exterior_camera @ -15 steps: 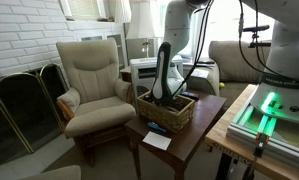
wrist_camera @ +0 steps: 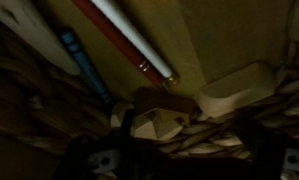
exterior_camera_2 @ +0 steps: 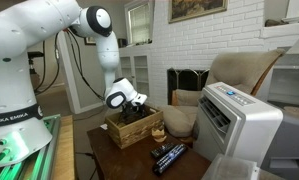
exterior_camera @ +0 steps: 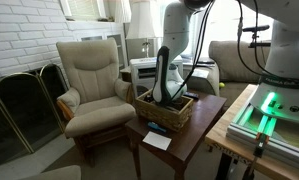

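Note:
A brown wicker basket (exterior_camera: 161,116) stands on the dark table, and my gripper reaches down inside it. Its fingers are spread apart along the lower edge of the wrist view. Between and just ahead of them lie a faceted wooden piece (wrist_camera: 161,116) and a tan block (wrist_camera: 236,90) against the woven wall. Farther up in that view are a white pencil (wrist_camera: 134,38), a dark red pencil (wrist_camera: 116,38) and a blue crayon (wrist_camera: 84,62). The light is dim, so contact with any piece is hard to judge. Both exterior views hide the fingertips behind the basket (exterior_camera_2: 141,133).
Near the basket lie a dark remote-like object (exterior_camera_2: 169,158) and a small wooden item (exterior_camera_2: 157,131). A white sheet (exterior_camera: 157,140) rests at the table's front edge. A large white appliance (exterior_camera_2: 234,120) stands beyond. The basket's walls closely surround my gripper.
Over the last second my arm appears to have sunk slightly lower into the basket. The basket and the things around it have stayed put.

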